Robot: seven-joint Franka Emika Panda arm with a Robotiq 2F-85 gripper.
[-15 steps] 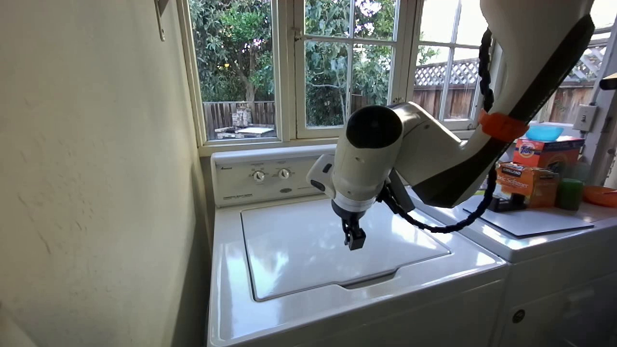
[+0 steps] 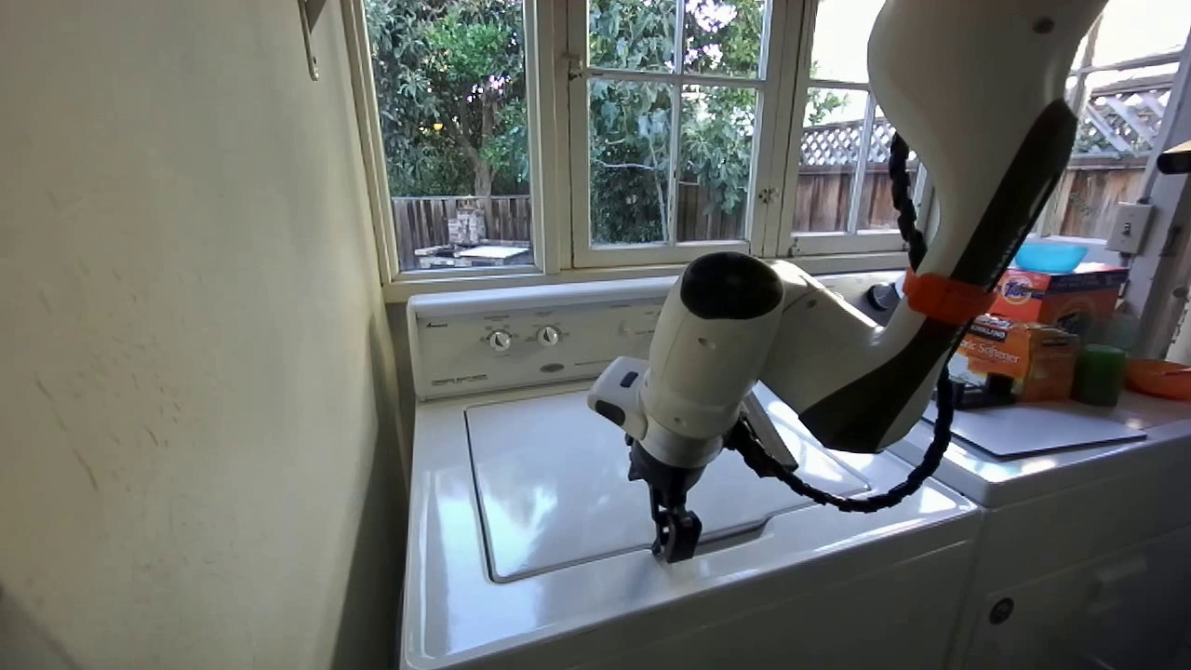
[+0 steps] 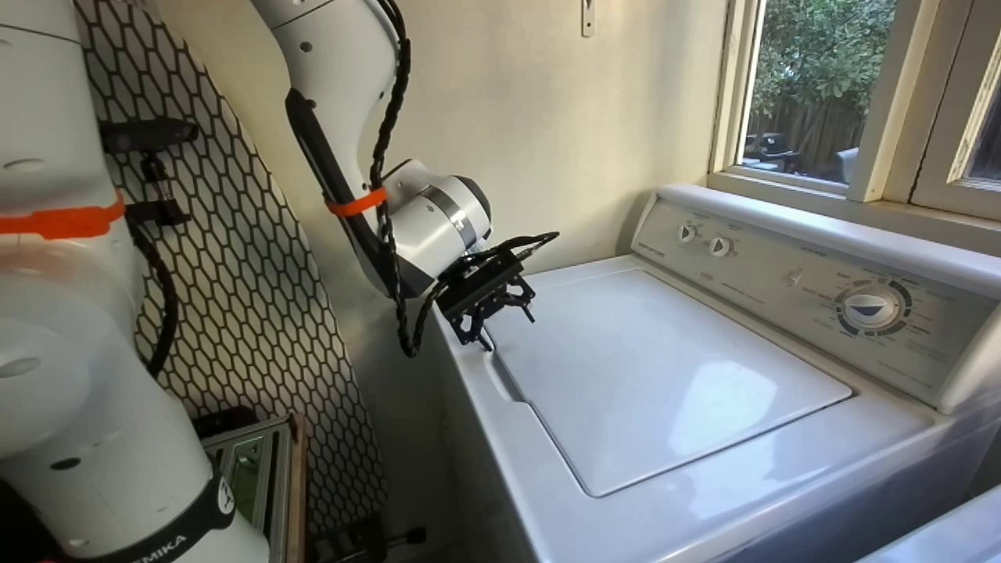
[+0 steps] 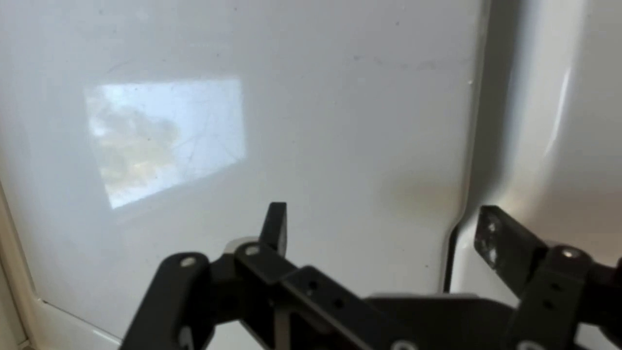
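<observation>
The white washing machine's lid is down flat in both exterior views. A hand recess runs along the lid's front edge. My black gripper hangs at the front of the machine, by the left end of that recess. In exterior view 2 the gripper stands over the lid's front edge, fingers spread. One fingertip is above the lid in the wrist view; the other fingertip is beyond the lid's edge, above the front rim. Nothing is between them. Whether the tips touch the surface I cannot tell.
The control panel with knobs rises behind the lid. A bare wall flanks the machine on its left. On the neighbouring machine stand a Tide box, an orange softener box and a green container.
Seen from exterior view 1, the gripper has come down and toward the machine's front, from above the lid to the recess. The lid has not moved.
</observation>
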